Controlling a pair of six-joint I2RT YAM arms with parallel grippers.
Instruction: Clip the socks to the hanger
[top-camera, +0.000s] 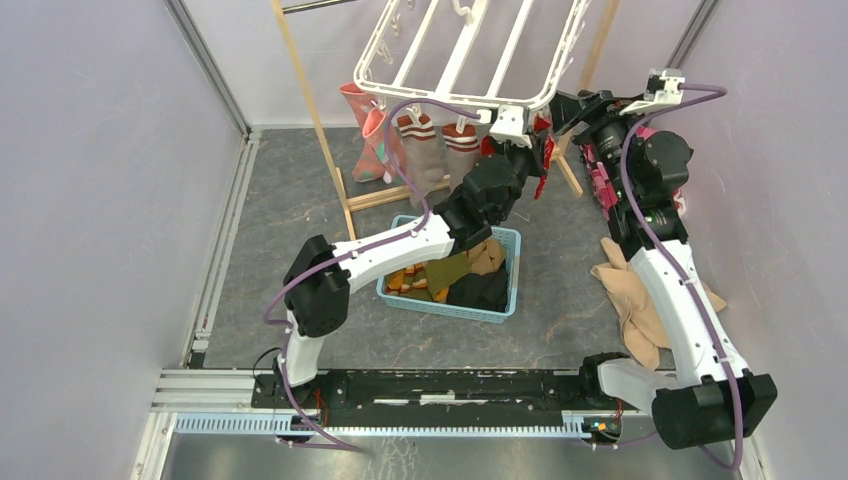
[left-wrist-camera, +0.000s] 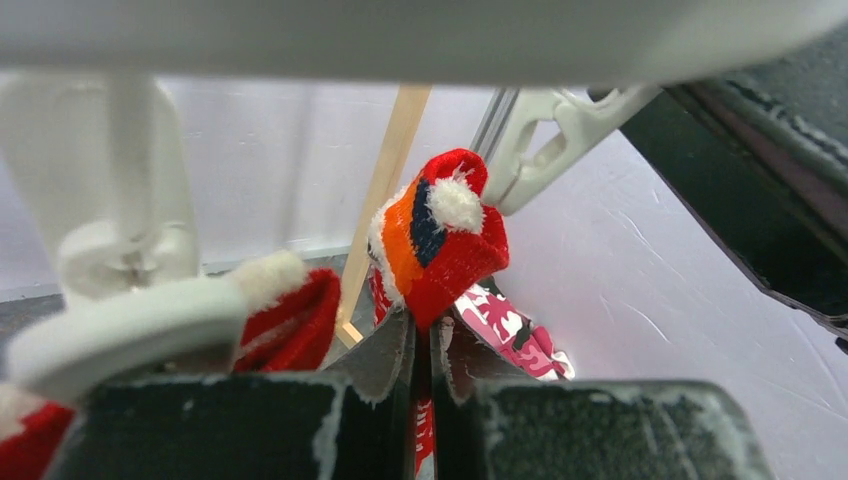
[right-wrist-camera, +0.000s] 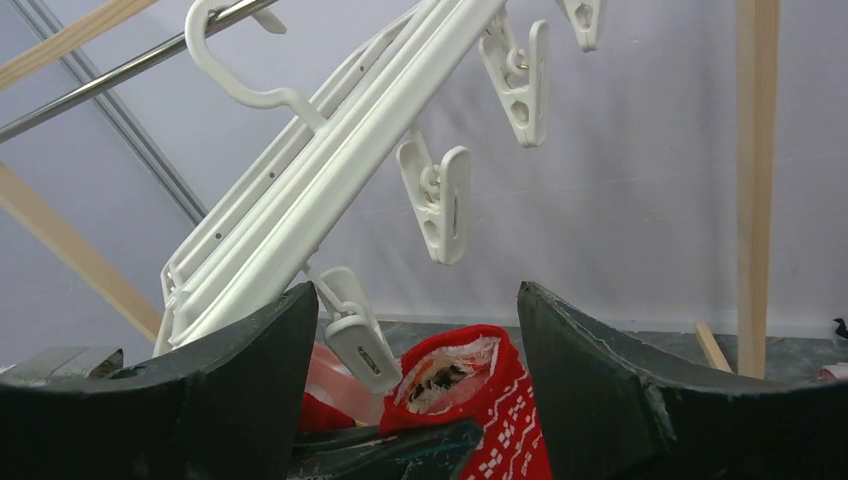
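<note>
My left gripper is shut on a red sock (left-wrist-camera: 445, 250) with orange, navy and white bands, held just under the white hanger (top-camera: 455, 100). A white clip (left-wrist-camera: 545, 140) hangs at the sock's upper right in the left wrist view. In the right wrist view my right gripper stands part open, its black fingers either side of that red sock's opening and a clip (right-wrist-camera: 355, 340); more clips hang above. Socks in pink (top-camera: 368, 160) and grey with red stripes (top-camera: 420, 160) hang from the hanger.
A blue basket (top-camera: 400, 310) of folded socks lies below the left arm. A tan cloth (top-camera: 635, 300) lies at right. Wooden rack posts (top-camera: 310, 90) and side walls border the space; the grey floor is clear at left.
</note>
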